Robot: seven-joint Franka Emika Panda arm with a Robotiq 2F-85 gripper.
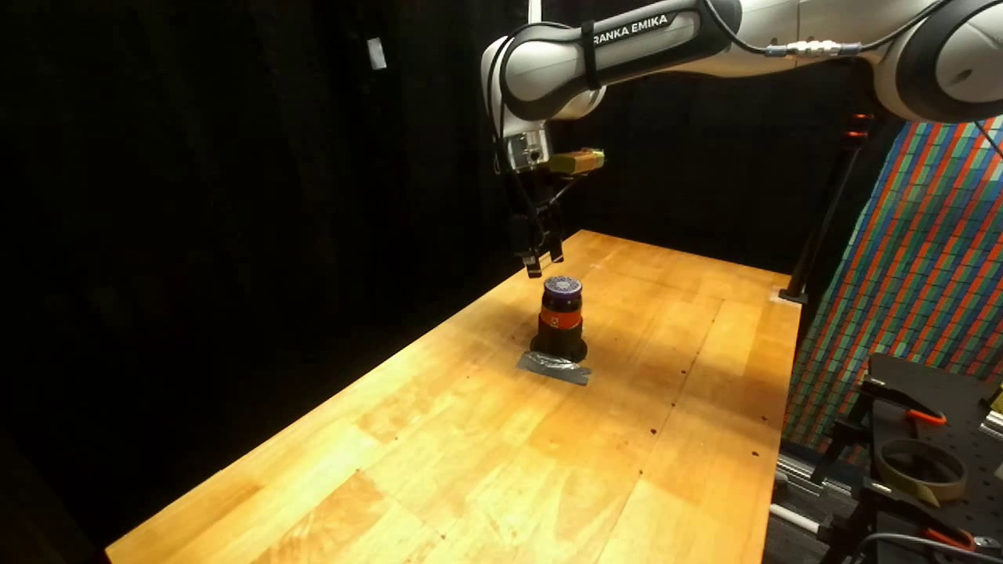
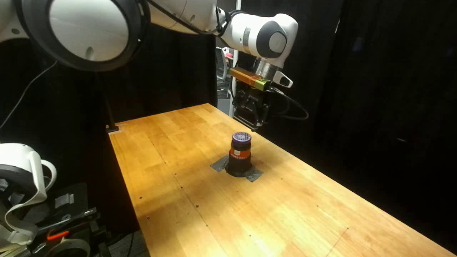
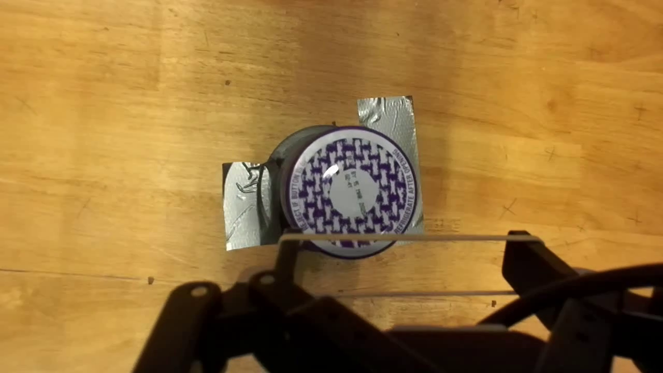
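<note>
A dark jar (image 1: 561, 319) with an orange label stands upright in a black base (image 2: 238, 169) that strips of grey tape (image 1: 555, 367) fix to the table. Its purple-and-white patterned lid (image 3: 352, 192) is on top, seen from above in the wrist view. My gripper (image 1: 545, 265) hangs higher than the lid and apart from it, toward the table's far edge. In the wrist view the fingers (image 3: 287, 258) stand wide apart, with a band stretched across between them. Nothing is held; the lid lies left of and beyond the gap's middle.
The wooden table (image 1: 451, 442) is otherwise bare, with free room all round the jar. Beside it, off its edge, a dark side stand holds a roll of tape (image 1: 919, 470) and orange-handled clamps (image 1: 926, 417). A post (image 1: 827, 216) rises at the far corner.
</note>
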